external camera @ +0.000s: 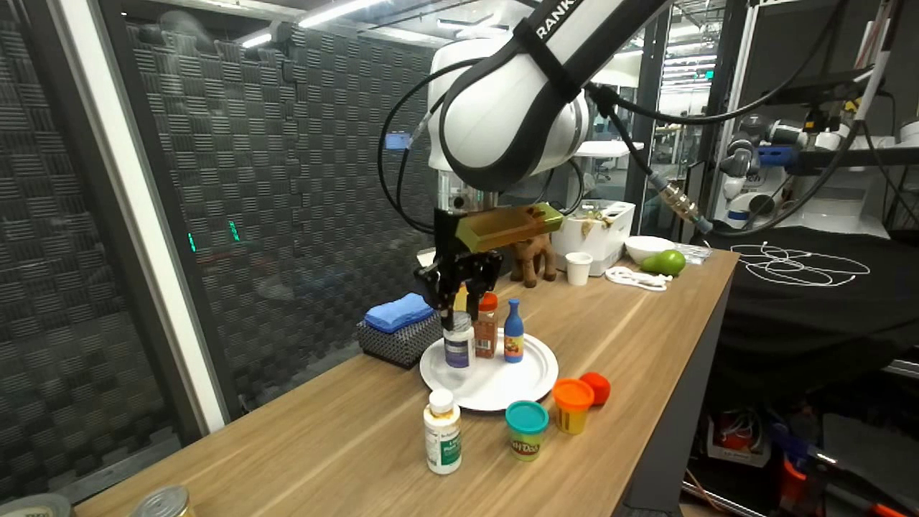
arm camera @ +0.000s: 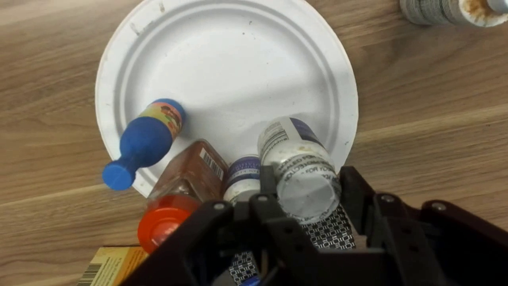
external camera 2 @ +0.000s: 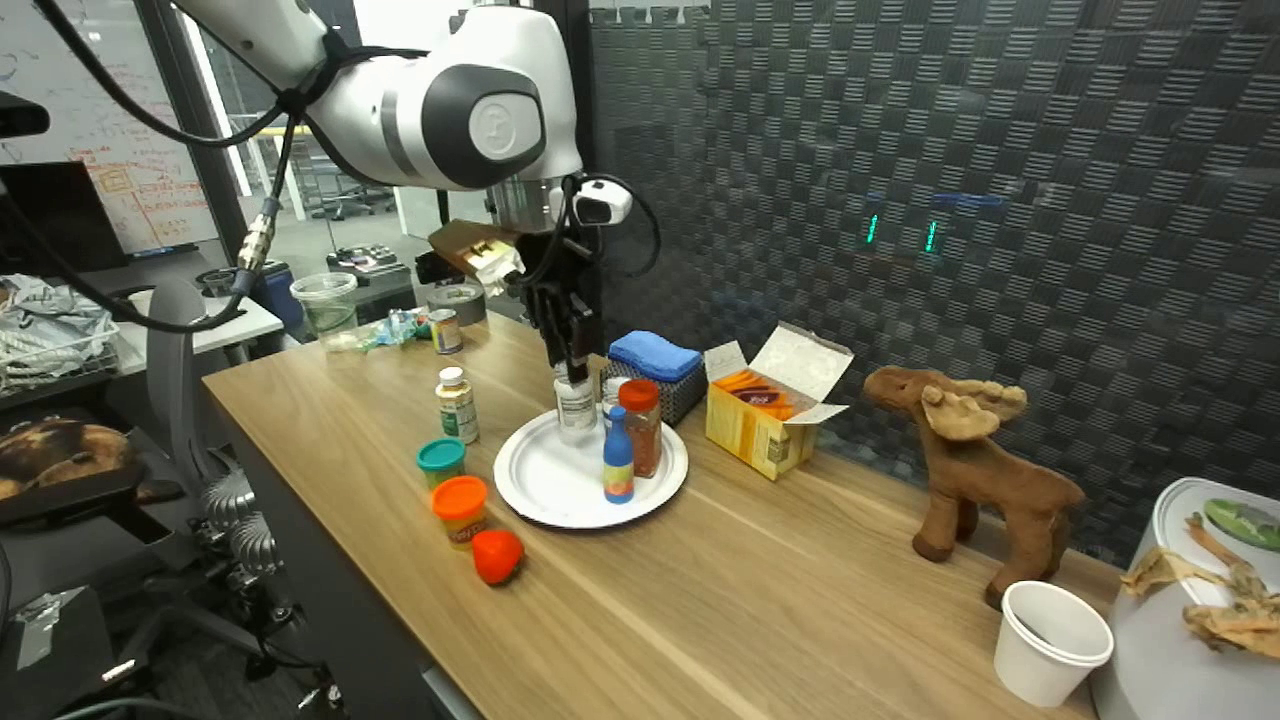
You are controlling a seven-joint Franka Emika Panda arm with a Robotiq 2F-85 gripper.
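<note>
My gripper is shut on a white bottle [arm camera: 304, 174] with a purple-and-white label, one finger on each side of its top. In exterior view 2 this held bottle [external camera 2: 576, 408] is upright at the far part of the white plate [external camera 2: 540, 486]; whether its base touches the plate I cannot tell. Close beside it stands a similar white bottle [arm camera: 243, 177], partly hidden by my finger. A red-capped spice jar [arm camera: 190, 176] and a blue bottle [arm camera: 147, 136] also stand on the plate. The near part of the plate is bare.
Off the plate stand a white-capped bottle [external camera: 443, 435], a teal-lidded tub [external camera: 526, 428], an orange-lidded tub [external camera: 572, 403] and a red object [external camera: 596, 387]. Behind the plate are a dark basket with blue cloth [external camera 2: 654, 352] and an open yellow box [external camera 2: 756, 432].
</note>
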